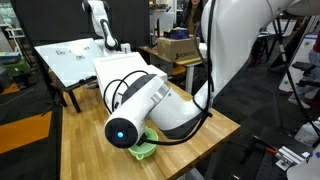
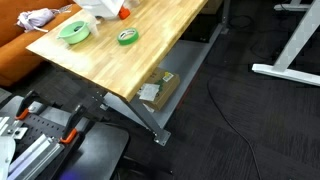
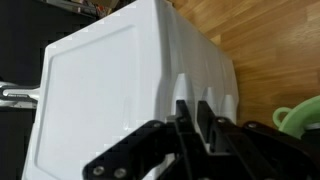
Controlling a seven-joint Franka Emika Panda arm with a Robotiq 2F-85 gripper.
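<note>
A white box-like object with a smooth pale panel fills the left and middle of the wrist view. My gripper is in front of its edge, with dark fingers fairly close together. Whether anything sits between them is hard to make out against the white. A green bowl shows partly at the right of that view. In exterior view 1 the arm is over the green bowl and covers much of it; the fingertips are hidden there. The white box stands behind the arm.
A green tape roll lies on the wooden table, right of the bowl. A small orange item is near the white box. Bare table extends toward the front edge. A cardboard box rests on a shelf below.
</note>
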